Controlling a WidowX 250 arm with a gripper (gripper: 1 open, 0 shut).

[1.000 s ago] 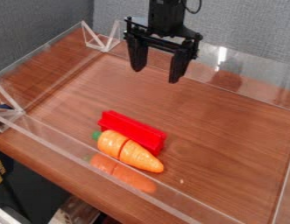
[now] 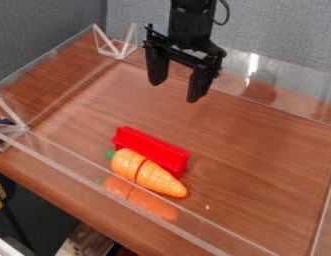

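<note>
My black gripper (image 2: 177, 78) hangs over the back middle of the wooden table, open, with nothing between its fingers. In the lower left part of the table a red block (image 2: 152, 149) lies at a slant. Just in front of it lies an orange sliced toy carrot (image 2: 148, 173) with a green tip. The gripper is well behind and above both.
Clear low walls edge the wooden table (image 2: 255, 160), with white brackets (image 2: 114, 47) at the back left and left side. The right half and back left of the table are clear. A dark area lies beyond the front left edge.
The gripper has turned slightly over the last second, its fingers shifting a little in view. The block and carrot have not moved.
</note>
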